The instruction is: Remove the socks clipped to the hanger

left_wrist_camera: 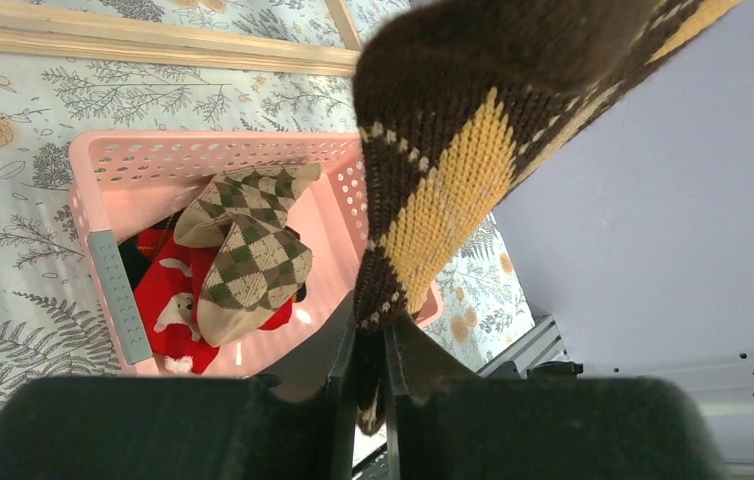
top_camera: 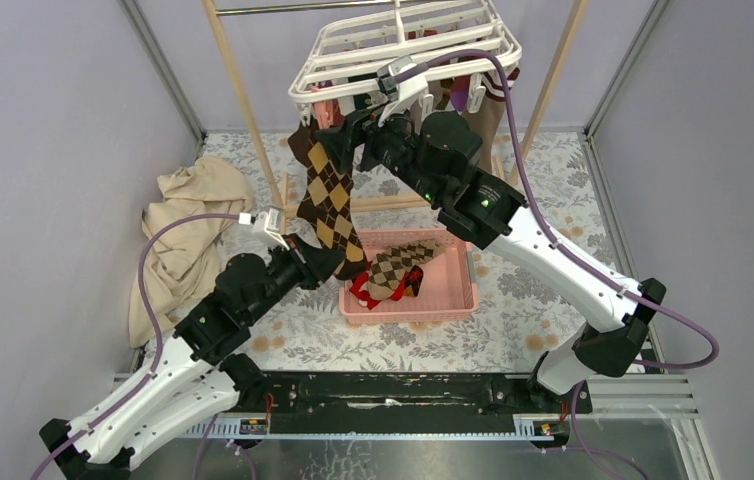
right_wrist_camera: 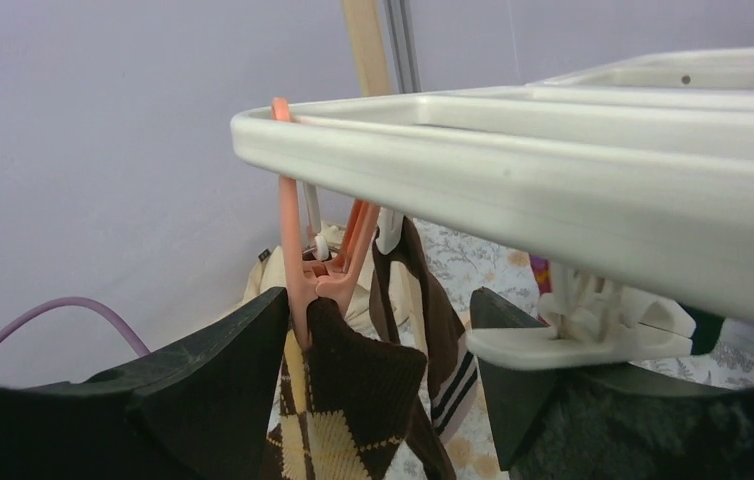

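A brown sock with tan diamonds hangs from a pink clip at the front left corner of the white hanger. My left gripper is shut on its lower end, with the sock's tip showing between the fingers. In the right wrist view, my right gripper stands open just below the hanger's bar. Its fingers are spread to either side of the clip and the sock's top. Another dark striped sock hangs behind.
Below stands a pink basket holding a checkered sock and a red sock. Close to the right gripper's right finger is a white clip. A beige cloth lies at the left by a wooden stand leg.
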